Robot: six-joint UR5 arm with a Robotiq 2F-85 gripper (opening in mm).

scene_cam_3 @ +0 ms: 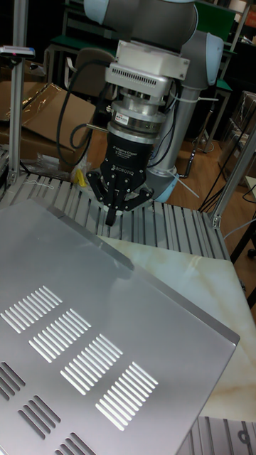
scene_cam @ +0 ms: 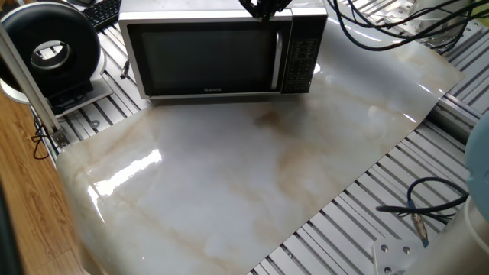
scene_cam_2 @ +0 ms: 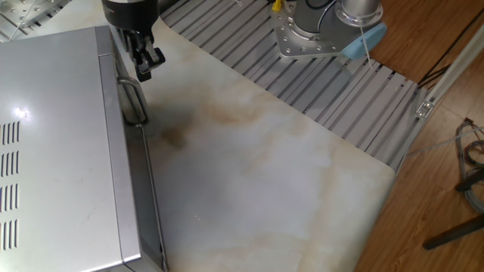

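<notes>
A silver microwave (scene_cam: 218,57) with a dark glass door stands at the back of the marbled sheet. Its door is closed, with a vertical handle (scene_cam: 276,59) near the control panel. Against the top edge of exterior view 1, my black gripper (scene_cam: 264,14) shows only in part, over the microwave's front. Exterior view 2 has the gripper (scene_cam_2: 148,66) beside the handle (scene_cam_2: 134,102), above and towards the panel end. From behind the microwave, the gripper (scene_cam_3: 112,217) points down with its knuckles spread and its fingertips together. Nothing shows between them.
The marbled sheet (scene_cam: 206,176) in front of the door is bare. A black ring-shaped object (scene_cam: 76,46) stands left of the microwave. Dark cables (scene_cam: 382,38) hang at the right, and the arm's base plate (scene_cam_2: 302,38) sits on the slatted table.
</notes>
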